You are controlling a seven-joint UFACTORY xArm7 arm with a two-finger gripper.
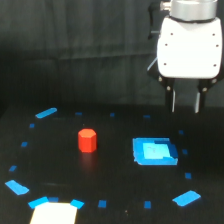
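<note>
A red block with a hexagonal outline (87, 140) sits on the dark table, left of centre. To its right lies a blue square (137, 149) with a paler, light-blue patch (157, 151) inside it. My gripper (185, 103) hangs in the upper right, its two dark fingers pointing down and spread apart. Nothing shows between them. In the picture it stands above and right of the blue square, well away from the red block.
Small blue marks dot the black table. Blue tape strips lie at the left (17, 187), the upper left (46, 113) and the lower right (186, 198). A pale object (54, 213) edged in blue is cut off at the bottom. Open table surrounds the red block.
</note>
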